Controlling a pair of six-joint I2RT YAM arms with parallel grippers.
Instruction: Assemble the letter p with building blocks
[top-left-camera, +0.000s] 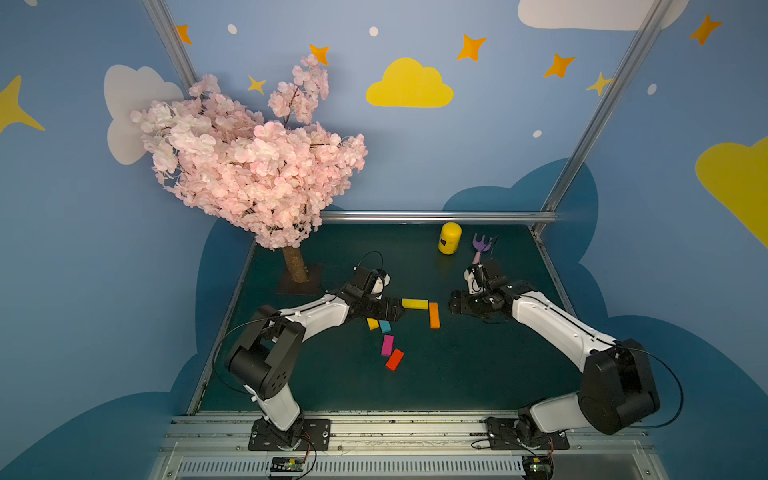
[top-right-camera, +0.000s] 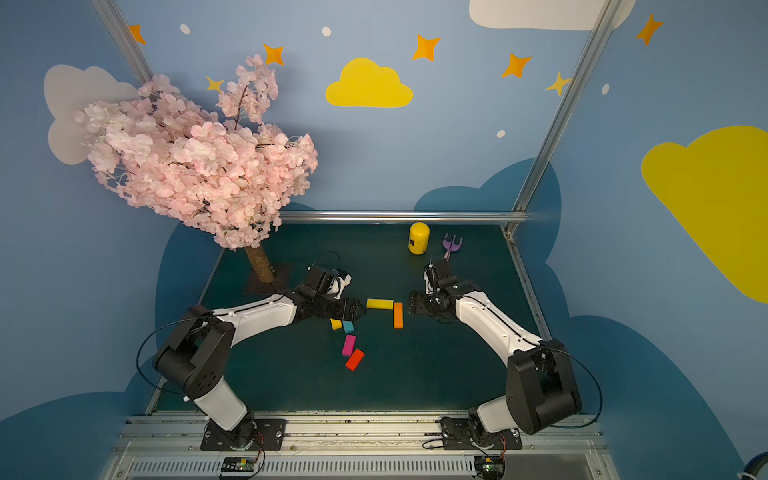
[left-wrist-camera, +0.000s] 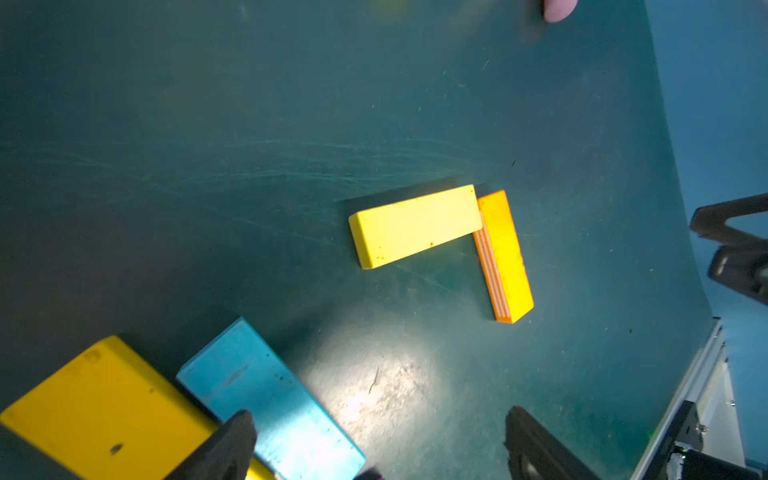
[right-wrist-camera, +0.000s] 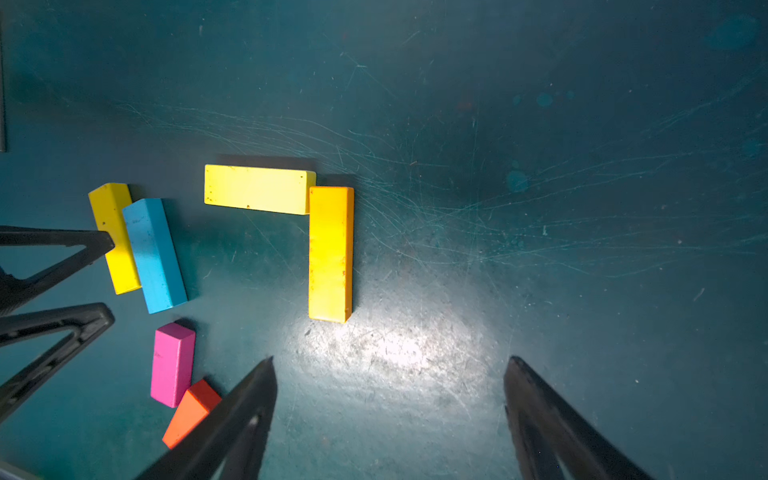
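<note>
A yellow block (top-left-camera: 415, 304) lies crosswise with an orange block (top-left-camera: 434, 315) at its right end, pointing toward the front, forming a corner. My left gripper (top-left-camera: 392, 309) is open above the table, just left of that corner, over a blue block (left-wrist-camera: 272, 396) and a second yellow block (left-wrist-camera: 112, 400). Pink (right-wrist-camera: 173, 364) and red (right-wrist-camera: 191, 414) blocks lie farther forward. My right gripper is open, holding nothing, right of the orange block, with bare table between its fingers in the right wrist view.
A yellow cylinder (top-left-camera: 449, 238) and a purple claw-like object (top-left-camera: 481, 243) stand at the back right. An artificial blossom tree (top-left-camera: 295, 264) stands at the back left. The table's front middle and right are mostly clear.
</note>
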